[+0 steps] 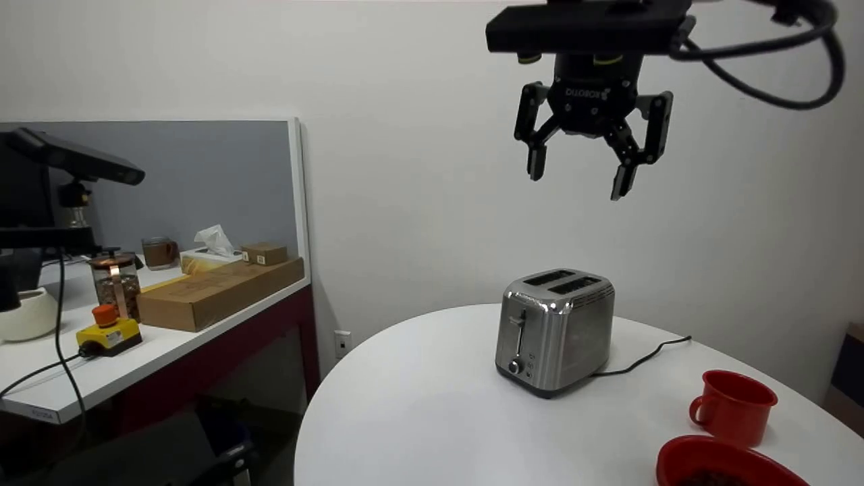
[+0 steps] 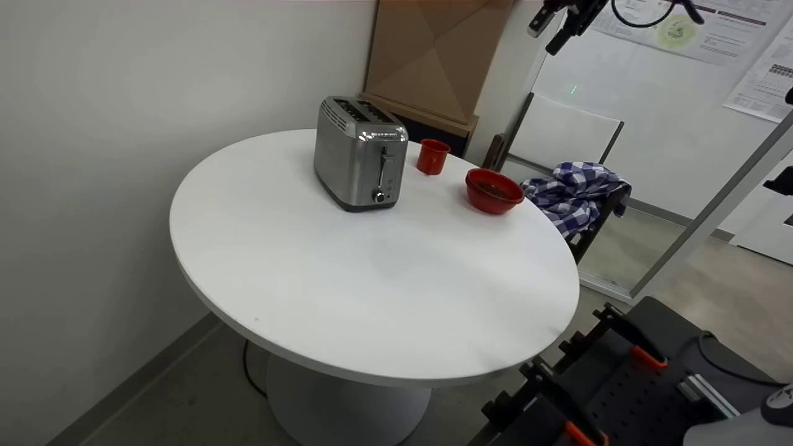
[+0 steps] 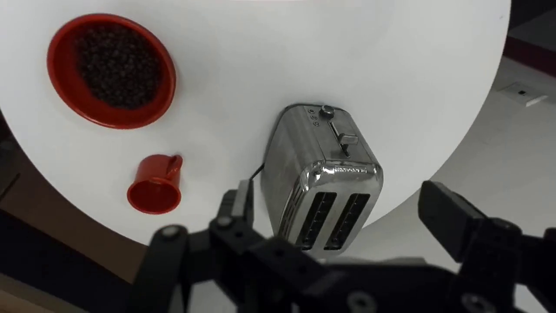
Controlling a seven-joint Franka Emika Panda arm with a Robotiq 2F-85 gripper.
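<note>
High above the table, my gripper stands open with nothing between its fingers. A silver two-slot toaster rests upright on the white round table, well below the gripper. In the wrist view the toaster shows between and beyond the fingers, its slots empty as far as I can see. A red mug and a red bowl of dark beans sit off to one side of it. From the second exterior view, the mug stands between the toaster and the bowl.
The toaster's black cord trails across the table towards its rear edge. A wall stands close behind the table. Wide free room lies on the table in front of the toaster. A side desk holds boxes and a yellow-and-red button.
</note>
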